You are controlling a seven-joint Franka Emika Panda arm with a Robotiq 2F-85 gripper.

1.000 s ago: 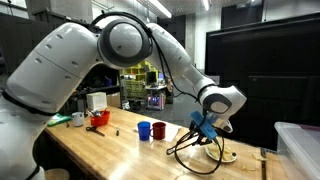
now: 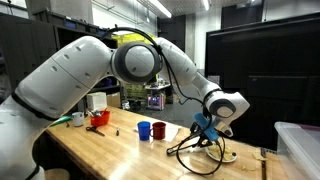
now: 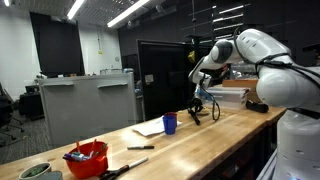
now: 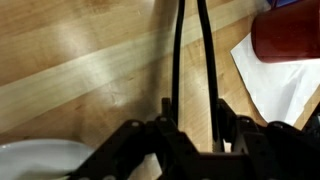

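Observation:
My gripper has a pair of long, narrow black strips, apparently tongs [image 4: 178, 60], between its fingers. The strips run away from the fingertips, set apart near the hand and closer together farther out. In exterior view 1, the gripper [image 2: 203, 137] is low over the table, and the dark tongs [image 2: 177, 149] stick out to its left. A pale bowl [image 2: 221, 154] sits just right of the gripper. Part of a white dish [image 4: 42, 158] shows at the lower left of the wrist view.
A red mug [image 4: 288, 32] stands beside a white paper sheet [image 4: 268, 88]. A blue cup stands left of the hand. A red basket [image 3: 87, 160] and a dark-handled tool [image 3: 126, 168] lie farther off. Bare wood [image 4: 90, 70] shows below the tongs.
The hand has shifted only slightly, with a small change in the arm's bend. The dark tongs still extend left from it. The bowl and cups stay in place.

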